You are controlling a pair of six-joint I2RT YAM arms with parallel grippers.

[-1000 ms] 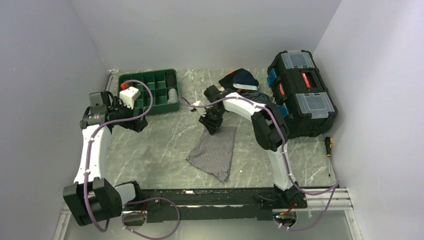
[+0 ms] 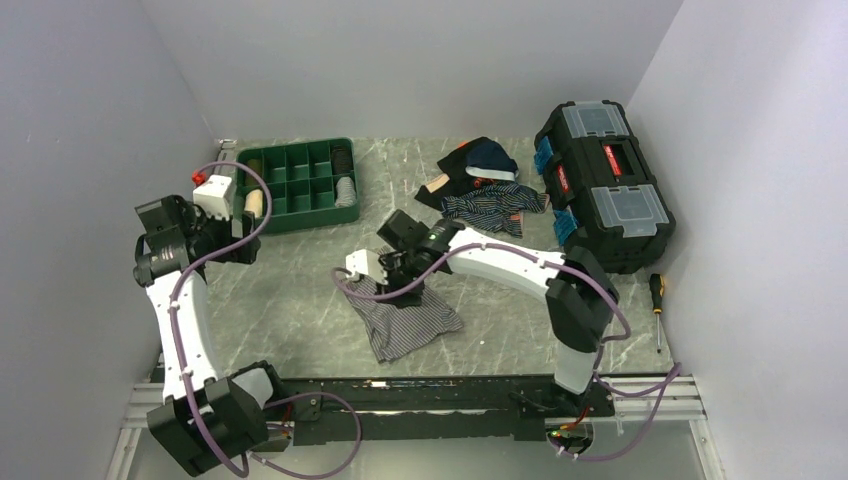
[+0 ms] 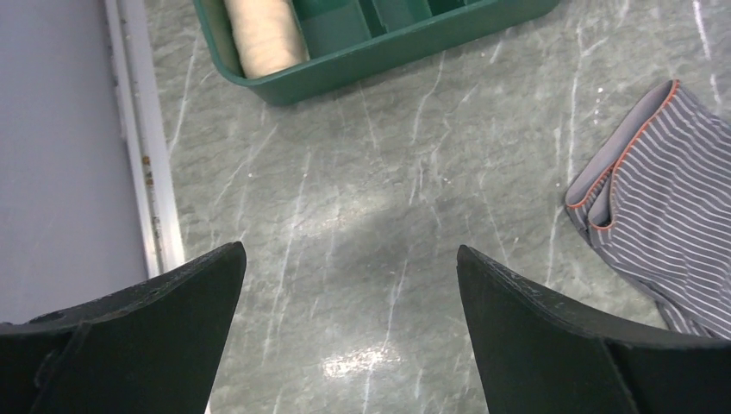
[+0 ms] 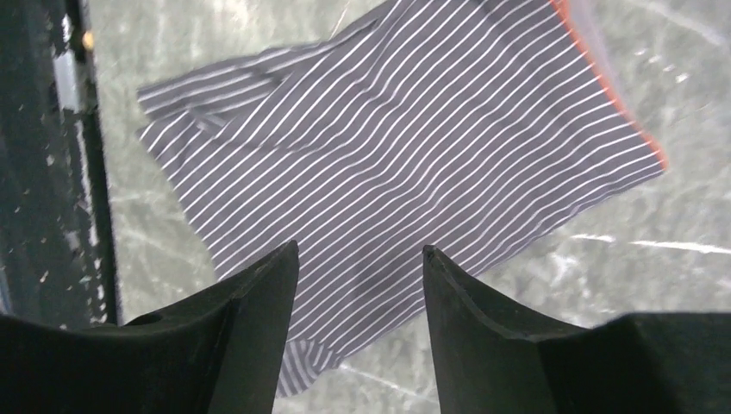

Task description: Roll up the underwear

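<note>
Grey striped underwear (image 2: 405,330) with orange edging lies spread on the marble table, creased and partly folded at its edges. My right gripper (image 2: 395,290) is over it; in the right wrist view its fingertips stand apart above the cloth (image 4: 388,172), with nothing seen held. My left gripper (image 2: 240,240) stands open at the left, in front of the green tray, over bare table in the left wrist view, with the cloth off to its right.
A green divided tray (image 2: 298,224) holding several rolls stands at back left. Dark and striped clothes (image 2: 485,205) lie piled at back right. A black toolbox (image 2: 610,240) and screwdriver (image 2: 657,300) sit at the right. Front left table is clear.
The underwear has shifted left and turned. My right gripper moved left and toward the front. The left arm has drawn back to the left.
</note>
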